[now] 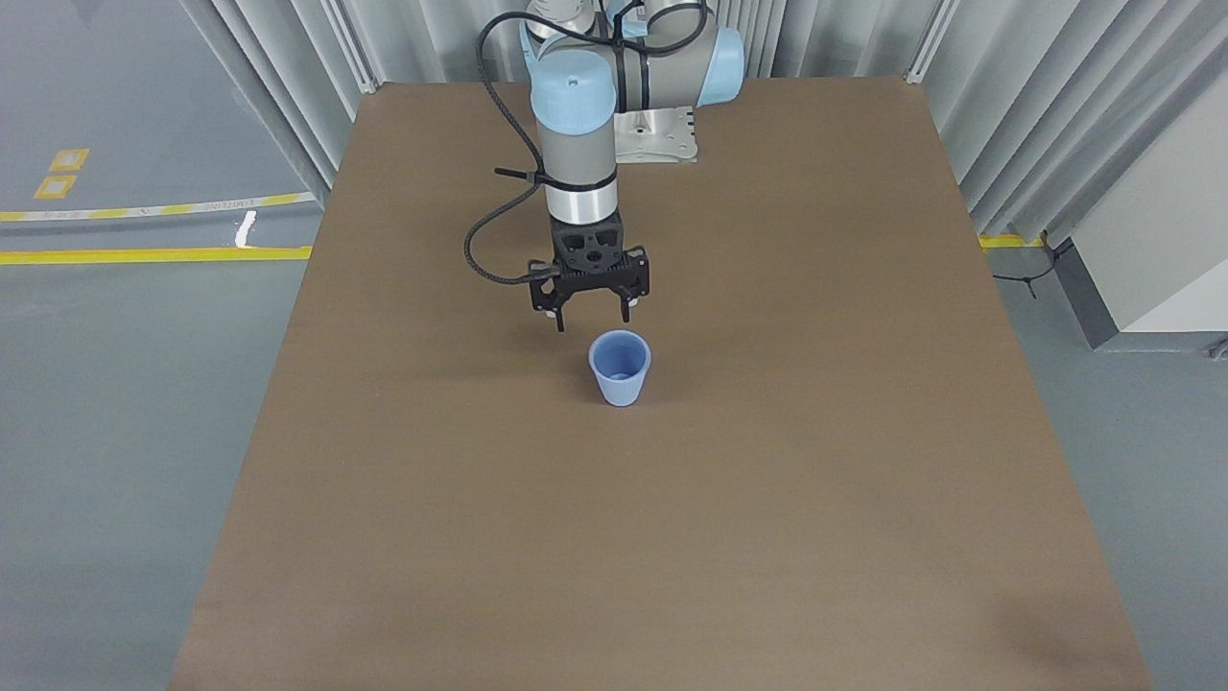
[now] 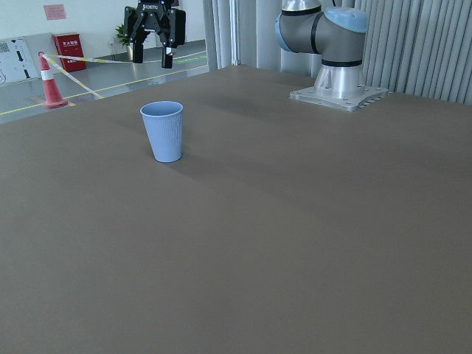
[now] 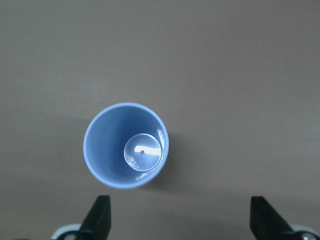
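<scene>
A light blue plastic cup [image 1: 619, 374] stands upright on the brown table, near its middle. In the left view the cup [image 2: 161, 136] sits below and slightly right of the gripper [image 2: 151, 55]. My gripper [image 1: 592, 316] is open, raised above and behind the cup, with nothing between its fingers. From the wrist view, the cup [image 3: 107, 150] lies beyond and to the left of the gap between the open fingertips, showing a glossy round inner bottom.
The tabletop [image 1: 656, 530] is otherwise bare, with wide free room on all sides. The robot's base plate [image 2: 346, 100] sits at the back of the table, with curtains behind it.
</scene>
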